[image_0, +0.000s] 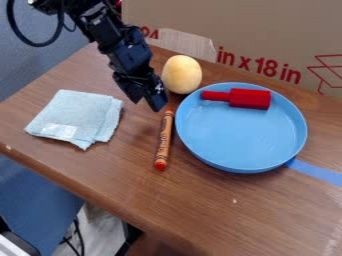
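My dark blue gripper points down over the table, just above and left of the top of an orange crayon, which lies lengthwise toward the front; whether its fingers are open or shut is unclear. Right of the crayon is a blue plate with a red brush-like object on its back part. A yellow oval object stands behind the gripper, and a folded pale blue cloth lies to the left.
The wooden table is clear at the front. A cardboard box stands along the back. Blue tape runs off to the right of the plate.
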